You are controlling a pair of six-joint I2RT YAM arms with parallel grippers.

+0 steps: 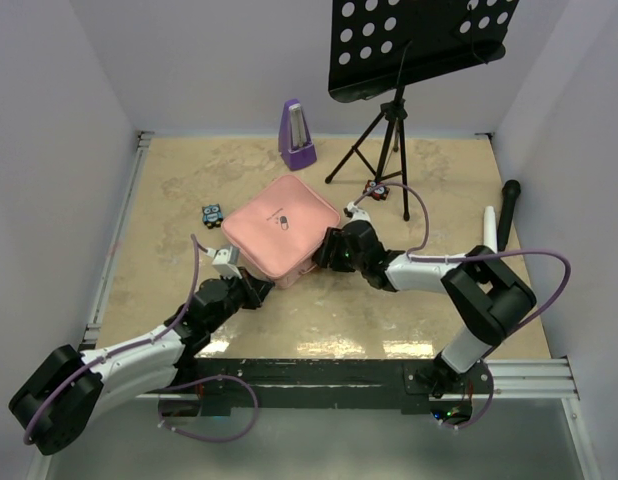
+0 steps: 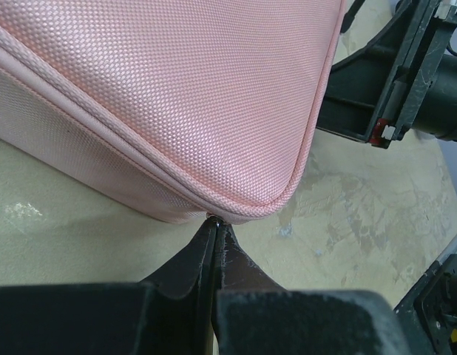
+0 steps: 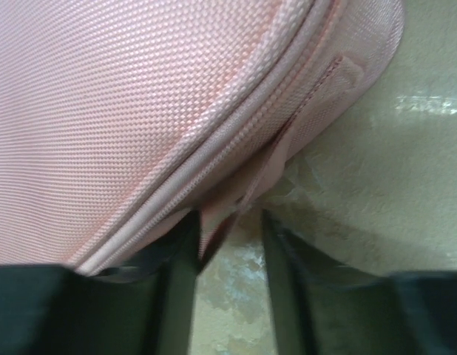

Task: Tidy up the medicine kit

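Observation:
The pink medicine kit (image 1: 279, 215) lies closed, set at an angle on the table. My left gripper (image 1: 263, 284) is at its near left corner; in the left wrist view its fingertips (image 2: 217, 222) are shut right at the piped edge under the lid, nothing clearly between them. My right gripper (image 1: 324, 252) is at the kit's right side; in the right wrist view its blurred fingers stand part open either side of a fabric strip (image 3: 262, 174) beside the zipper (image 3: 214, 159). Whether they touch the strip is unclear.
A music stand (image 1: 399, 120) rises at the back right, a purple metronome (image 1: 295, 140) at the back. A small patterned item (image 1: 212, 215) lies left of the kit. A white cylinder (image 1: 489, 228) and black rod (image 1: 509, 200) lie at the right. The front middle table is clear.

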